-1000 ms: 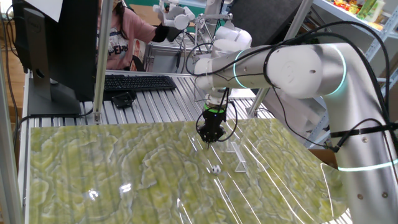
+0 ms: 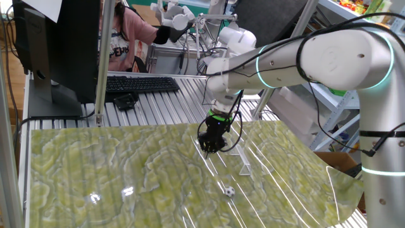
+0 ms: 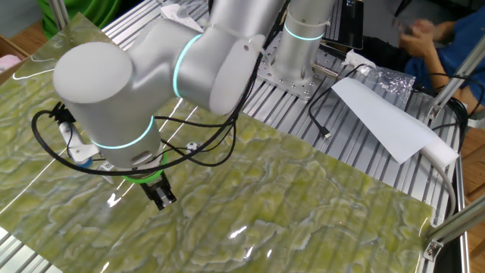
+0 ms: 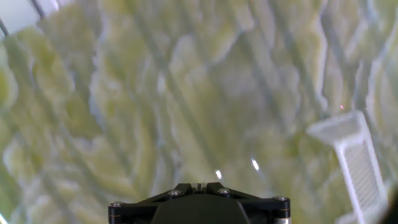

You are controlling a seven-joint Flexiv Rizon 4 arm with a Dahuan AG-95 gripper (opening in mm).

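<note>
A small black-and-white soccer ball (image 2: 229, 191) lies on the green marbled tabletop, nearer the camera than my gripper (image 2: 207, 153) in exterior view 1. Between arm and cables, the ball (image 3: 192, 145) also shows in exterior view 2. A small white goal-like frame (image 2: 243, 162) stands just right of the gripper; in the wrist view this frame (image 4: 359, 165) is at the right edge. My black gripper has its fingertips together at the bottom of the wrist view, with nothing visible between them. It is above the table, apart from the ball.
The marbled sheet (image 2: 114, 171) is clear on its left side. Behind it are a keyboard (image 2: 142, 84) and a monitor (image 2: 60, 57). Loose cables (image 3: 227, 144) hang around the arm. A white paper sheet (image 3: 383, 117) lies near the robot base.
The ball has rolled toward the camera and slightly right in exterior view 1, away from the gripper. The arm has shifted to the right, and the gripper has tilted and moved slightly left.
</note>
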